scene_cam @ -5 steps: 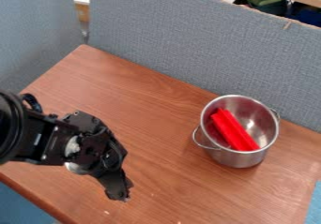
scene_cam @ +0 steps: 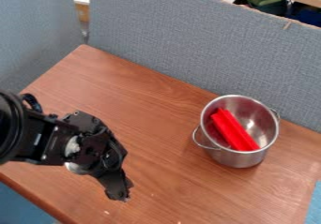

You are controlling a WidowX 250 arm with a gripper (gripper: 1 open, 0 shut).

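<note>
My black gripper (scene_cam: 115, 183) hangs low over the wooden table at the lower left, its fingers pointing down and open, with nothing visible between them. To the right stands a steel pot (scene_cam: 245, 156) with side handles, apart from the gripper. A long red object (scene_cam: 232, 128) lies inside the pot, leaning along its length; I cannot tell exactly what it is.
Grey padded panels (scene_cam: 189, 54) line the back and left of the table (scene_cam: 126, 97). The middle and far left of the tabletop are clear. A blue surface shows past the table's edges at lower left and lower right.
</note>
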